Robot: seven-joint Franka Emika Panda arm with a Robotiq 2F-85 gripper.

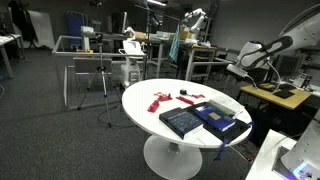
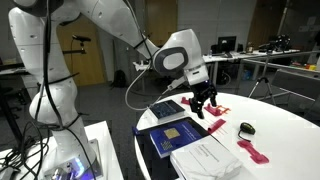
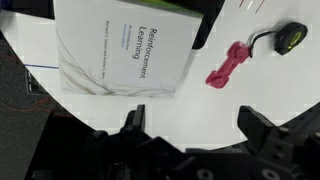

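Wide apart, the fingers of my gripper stand open in the wrist view, with nothing between them. The gripper [image 2: 204, 108] hangs above the round white table in exterior view 2. A white book [image 3: 120, 50] titled "Reinforcement Learning" lies ahead of the fingers in the wrist view. In exterior view 2, a blue book [image 2: 172, 137] lies flat beside that white book [image 2: 205, 160], over a black area. A dark book [image 2: 167, 108] lies farther back.
A red piece [image 3: 228, 68] and a black tape measure [image 3: 291, 38] lie beside the white book. More red pieces [image 1: 155, 105] are scattered on the round table [image 1: 140, 95]. Its far left part is clear.
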